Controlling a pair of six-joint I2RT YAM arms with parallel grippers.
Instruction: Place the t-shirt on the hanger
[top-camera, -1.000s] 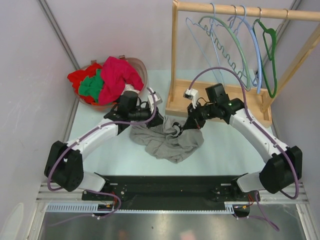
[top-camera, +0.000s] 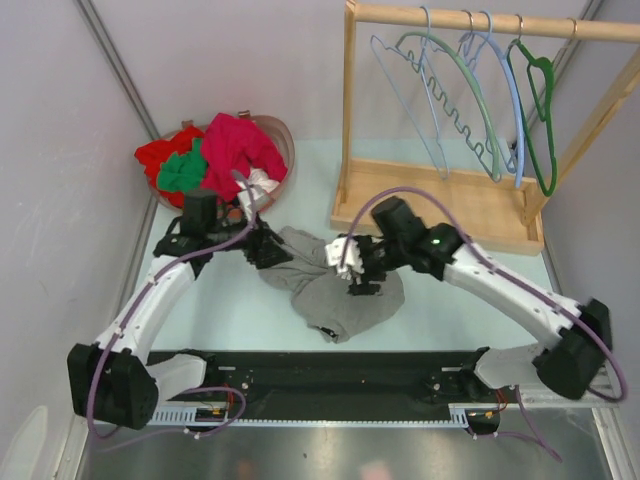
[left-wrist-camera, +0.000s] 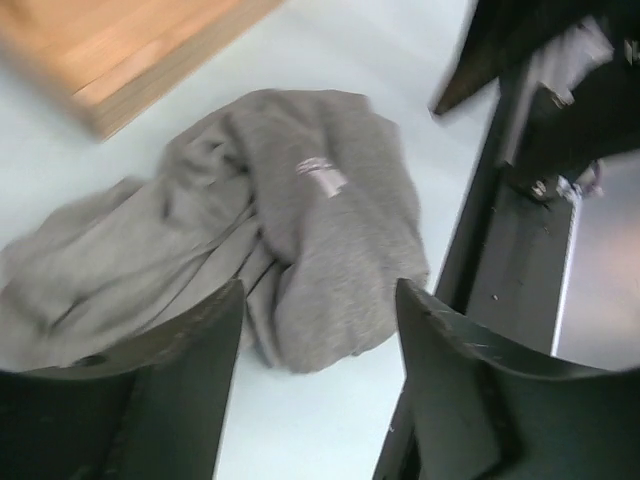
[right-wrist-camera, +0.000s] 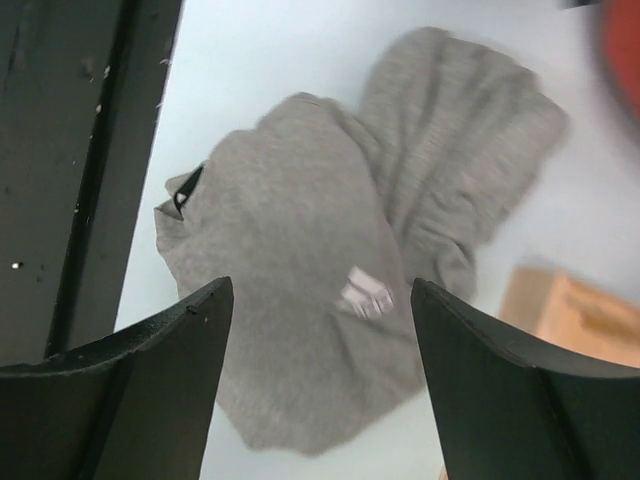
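A crumpled grey t-shirt (top-camera: 340, 300) lies on the white table, a small pale label on it. My left gripper (top-camera: 266, 250) hangs over its left end; in the left wrist view its fingers (left-wrist-camera: 160, 420) are apart with no cloth held. My right gripper (top-camera: 362, 282), blurred in the top view, is above the shirt's right part; in the right wrist view it is open, fingertips (right-wrist-camera: 205, 305) apart, the shirt seen below.
A wooden rack (top-camera: 440, 12) with blue and green hangers (top-camera: 545, 120) stands back right on a tray base (top-camera: 440, 210). A basket (top-camera: 280, 140) of red and green clothes sits back left. The table's front edge is below the shirt.
The shirt's front part lies reshaped compared with a second ago.
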